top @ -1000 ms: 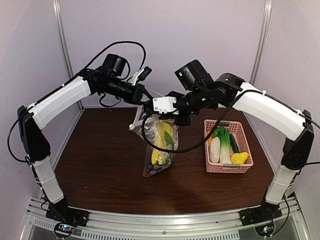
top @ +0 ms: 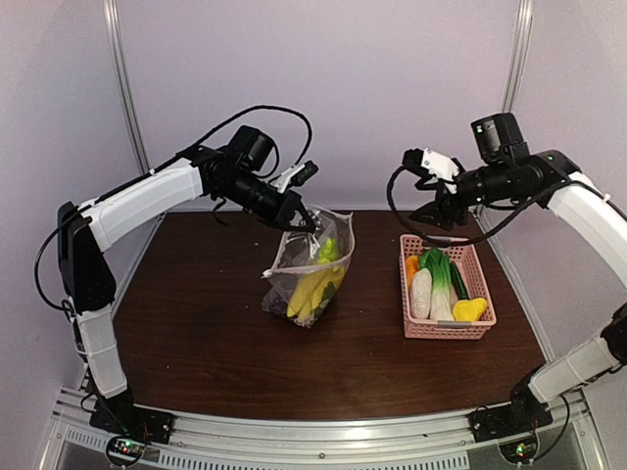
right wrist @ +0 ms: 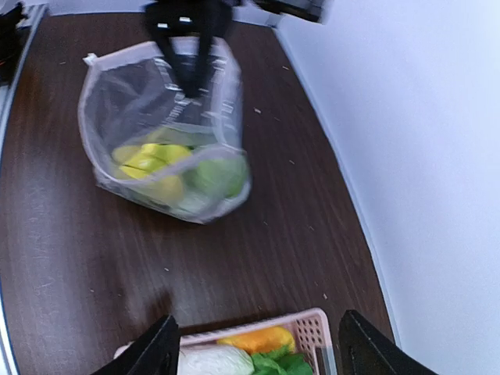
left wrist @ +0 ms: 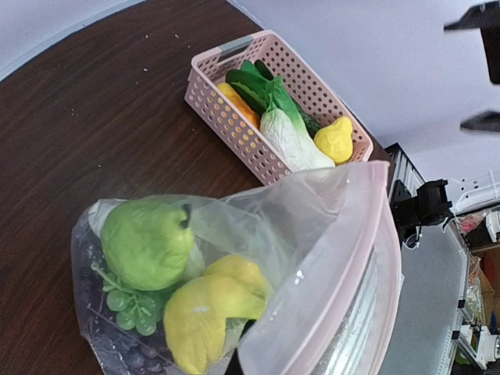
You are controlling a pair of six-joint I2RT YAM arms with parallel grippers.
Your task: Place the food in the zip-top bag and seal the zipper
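The clear zip bag [top: 306,284] stands mid-table, holding a green pear [left wrist: 144,242], grapes [left wrist: 133,308] and yellow fruit [left wrist: 195,328]. My left gripper [top: 302,220] is shut on the bag's rim at the top, partly hidden behind it in the left wrist view. My right gripper [top: 436,211] hangs part open above the pink basket [top: 446,330], apart from the bag; nothing shows between its fingers. The basket holds leafy greens [top: 439,294], a white vegetable [top: 420,294], a yellow piece [top: 469,309], an orange one and a dark green one.
The dark wooden table [top: 196,333] is clear at left and in front. Walls enclose the back and sides. A black cable loops from the right arm above the basket.
My right gripper has left the bag and moved right over the basket. My left gripper has moved a little right and down with the bag, which sits differently.
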